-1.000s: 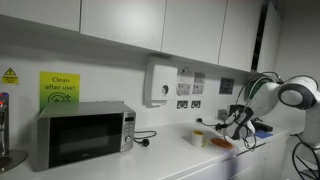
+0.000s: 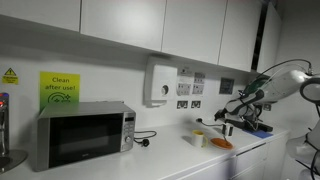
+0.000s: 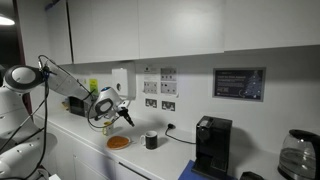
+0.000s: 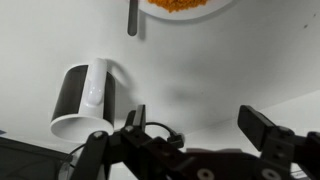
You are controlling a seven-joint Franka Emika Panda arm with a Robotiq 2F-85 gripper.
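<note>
My gripper is open over the white counter, its dark fingers apart with only bare counter between them. In the wrist view a black-and-white mug point(image 4: 70, 95) lies to the left of the fingers. A white plate point(image 4: 205, 12) with orange contents point(image 4: 182, 4) is cut off by the top edge, a dark handle point(image 4: 132, 18) beside it. From the second exterior view, the gripper point(image 3: 126, 105) hangs above the counter, higher than the orange plate point(image 3: 118, 142) and the dark mug point(image 3: 151, 140).
A yellowish cup point(image 2: 198, 138) stands near the plate. The microwave point(image 2: 85, 134) occupies the counter's far end; a black coffee machine point(image 3: 213, 147) and a glass jug point(image 3: 297, 153) are at the other. Wall cupboards point(image 2: 122, 22) overhang the counter.
Over the last second the arm has risen from low over the counter beside the plate to a higher position. The plate and cup look unmoved.
</note>
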